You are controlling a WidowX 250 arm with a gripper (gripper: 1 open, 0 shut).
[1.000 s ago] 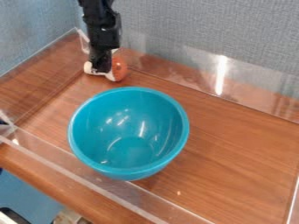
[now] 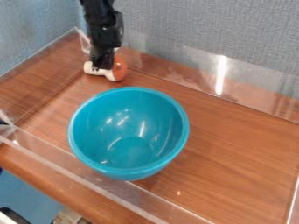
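My black gripper (image 2: 103, 63) reaches down at the back left of the wooden tray, right over a small toy-like object (image 2: 117, 72) with a white part and an orange rounded end. The fingertips are at the object; whether anything is between them is too small to tell, as is how the fingers stand. A large teal bowl (image 2: 128, 134) stands in front, at the centre of the tray.
The wooden floor (image 2: 233, 157) is clear to the right of the bowl. Transparent walls edge it, with a grey textured panel (image 2: 211, 35) behind and a blue one at the left.
The gripper has shifted very slightly since a second ago; the small object and bowl look much the same.
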